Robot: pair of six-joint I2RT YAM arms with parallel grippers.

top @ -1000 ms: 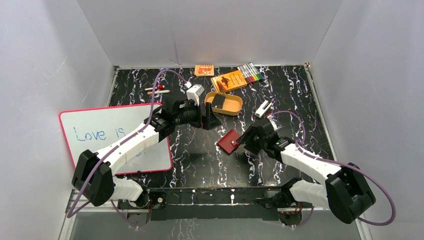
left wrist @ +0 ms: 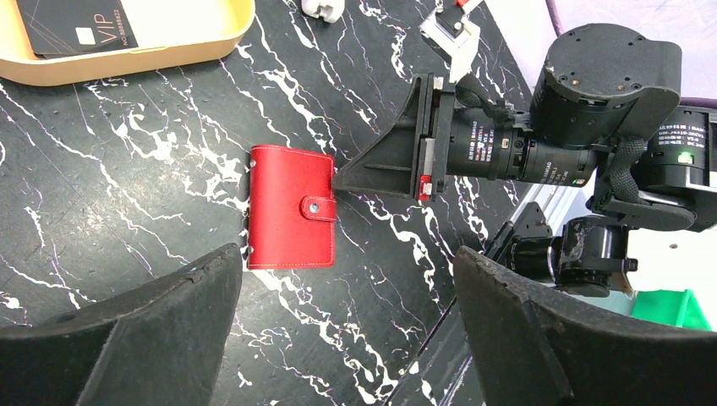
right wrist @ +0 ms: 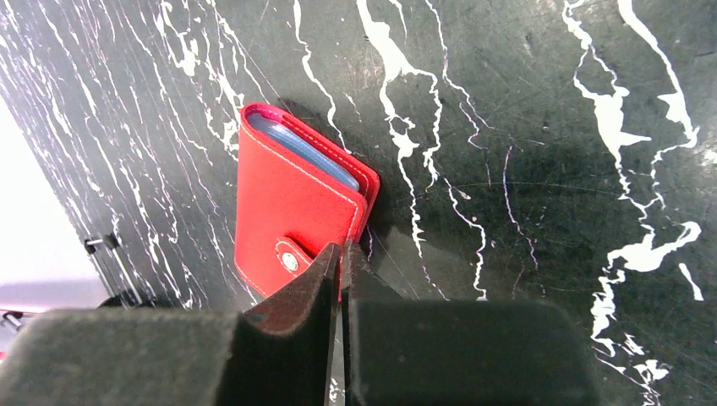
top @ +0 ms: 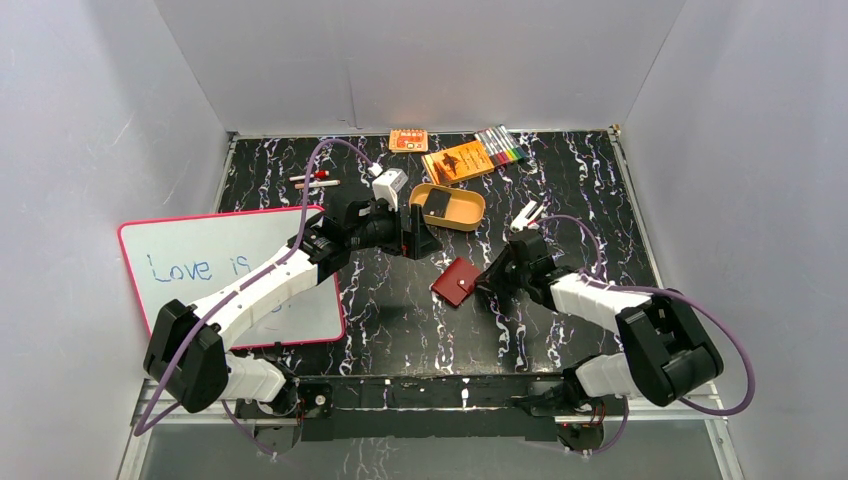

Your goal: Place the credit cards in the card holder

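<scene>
The red card holder [top: 457, 282] lies closed on the table, its snap strap fastened; clear sleeves show along its open edge in the right wrist view. At the strap edge of the red card holder [right wrist: 292, 203], my right gripper has its fingertips close together; whether the edge is pinched between them cannot be told. From the left wrist view, the right gripper touches the holder's side just above the strap. Black VIP cards [left wrist: 78, 24] lie in the yellow tray [left wrist: 161, 61]. My left gripper hangs open and empty above the table.
A whiteboard [top: 215, 270] covers the left side under my left arm. An orange book [top: 457, 162], coloured markers [top: 500, 145] and a small notebook [top: 408, 140] lie at the back. The table in front of the holder is clear.
The right arm has drawn inward, its elbow moving left and its fingers coming closer together at the holder. The holder has shifted slightly left. The left arm is still.
</scene>
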